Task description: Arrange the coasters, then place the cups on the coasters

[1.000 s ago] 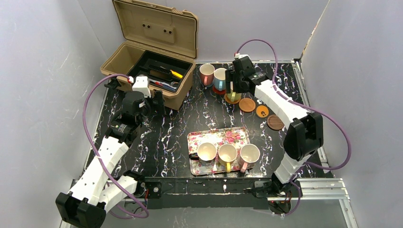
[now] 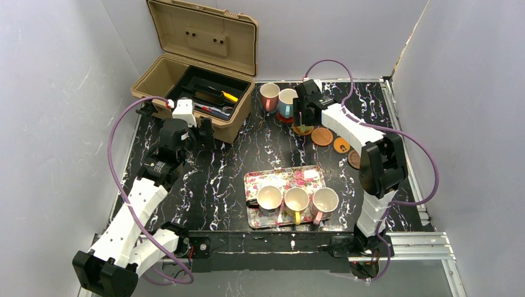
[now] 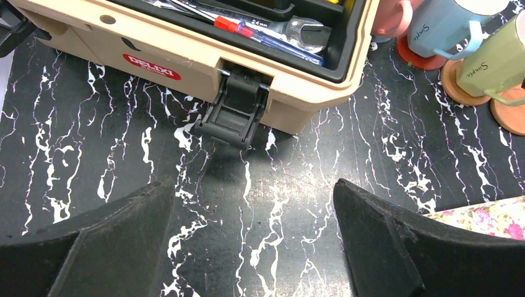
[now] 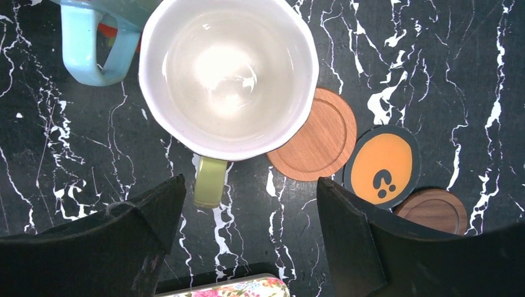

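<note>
An olive-green cup (image 3: 493,65) stands upright on a round wooden coaster (image 3: 457,88) in the left wrist view. Seen from above in the right wrist view, the cup's white inside (image 4: 229,71) faces up, its green handle (image 4: 211,181) toward the camera. My right gripper is open above it, apart from the cup, with nothing between the fingers. In the top view my right arm hides most of this cup. My left gripper stands open over bare table in front of the case, holding nothing.
Pink (image 2: 269,97) and blue (image 2: 287,103) cups stand left of the green one. Free coasters, wooden (image 4: 319,139), bear-pattern (image 4: 382,167) and dark brown (image 4: 431,210), lie to its right. A floral tray (image 2: 286,180) holds three cups. An open tan case (image 2: 234,125) fills the back left.
My right arm has shifted slightly left over the green cup, covering more of it in the top view. The left arm and the cups on the tray have stayed put.
</note>
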